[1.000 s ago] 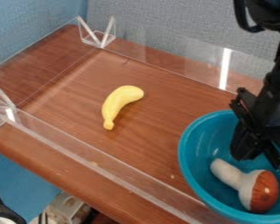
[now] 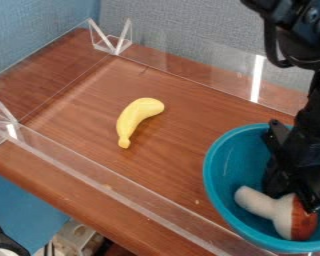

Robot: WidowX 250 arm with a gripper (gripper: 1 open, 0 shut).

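A blue plastic bowl (image 2: 227,160) sits at the right of the wooden table. Inside it lies a toy mushroom (image 2: 262,204) with a white stem and a reddish-brown cap. My black gripper (image 2: 288,188) reaches down into the bowl from the upper right, its lower parts over the mushroom and partly covering the cap. Whether its fingers are open or shut, or touch the mushroom, is hard to tell. A yellow toy banana (image 2: 140,117) lies alone near the middle of the table.
Clear low walls (image 2: 149,193) run along the near and far table edges, with clear brackets at the corners. The left and upper-left of the table are bare around the banana.
The gripper has moved lower into the bowl, onto the mushroom, and now hides more of its cap. The banana and bowl look unmoved.
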